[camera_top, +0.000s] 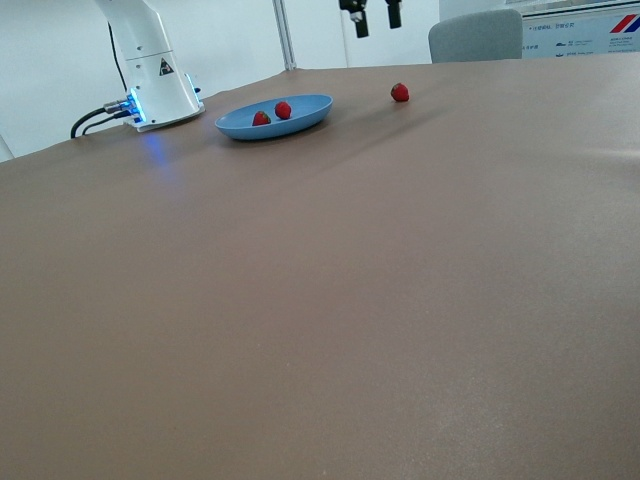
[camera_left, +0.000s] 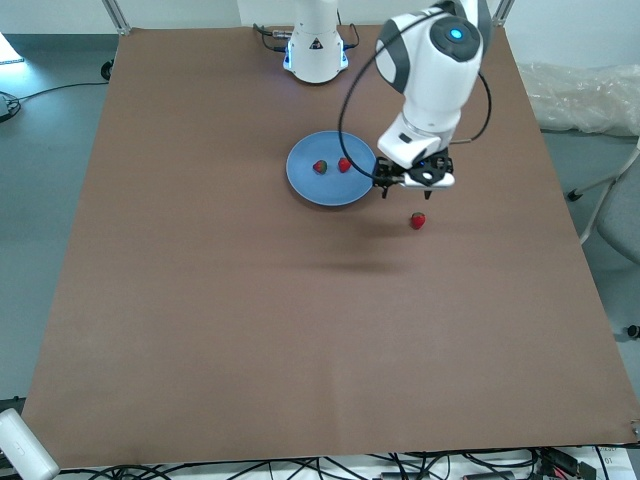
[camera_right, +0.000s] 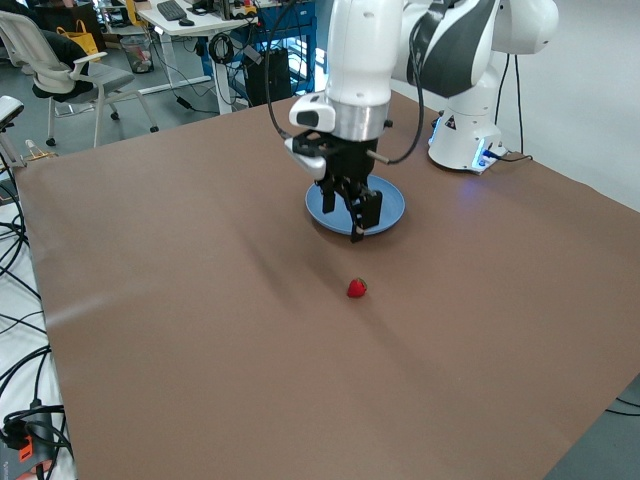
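Observation:
A blue plate (camera_left: 326, 186) holds two strawberries, one on the left (camera_top: 261, 118) and one on the right (camera_top: 283, 110). A lone strawberry (camera_left: 418, 220) lies on the brown table (camera_left: 320, 330), outside the plate toward the front right in the left view. My gripper (camera_top: 376, 24) hangs in the air above the table near the plate's right side, its two black fingers apart with nothing visible between them. In the right view it partly hides the plate.
A white robot base (camera_left: 316, 55) with cables stands behind the plate. Cables run along the table's edge. The rest of the tabletop is clear.

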